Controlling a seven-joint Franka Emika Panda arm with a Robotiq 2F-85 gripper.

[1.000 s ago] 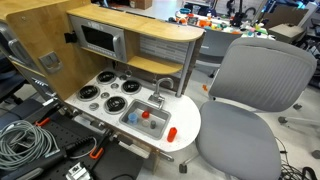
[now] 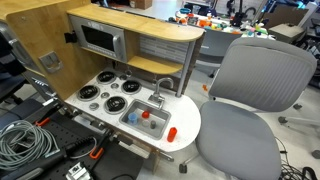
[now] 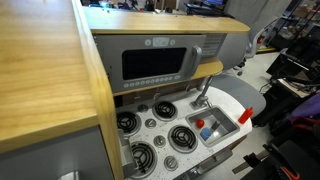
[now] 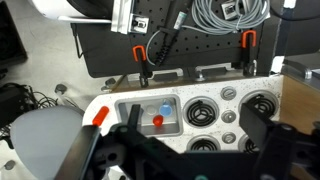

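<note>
My gripper shows at the bottom of the wrist view, its two dark fingers wide apart. It is open, and the sink basin and part of the stove top show in the gap between them. The small sink [image 4: 137, 127] lies near the left finger, well below the camera. A round red item [image 4: 158, 119] and a blue item [image 4: 165, 108] rest in the basin. Right of the sink in the first exterior view, an upright red object [image 2: 172, 134] stands on the white counter [image 2: 187, 115]. The gripper cannot be made out in either exterior view.
A stove top with several burners [image 2: 116, 104] adjoins the sink, and a curved faucet [image 2: 158, 88] rises behind it. The microwave [image 3: 160, 62] and wooden shelf [image 2: 160, 66] overhang the back. A grey chair [image 2: 245, 120] borders the counter. Coiled cables [image 4: 228, 15] lie on the dark platform.
</note>
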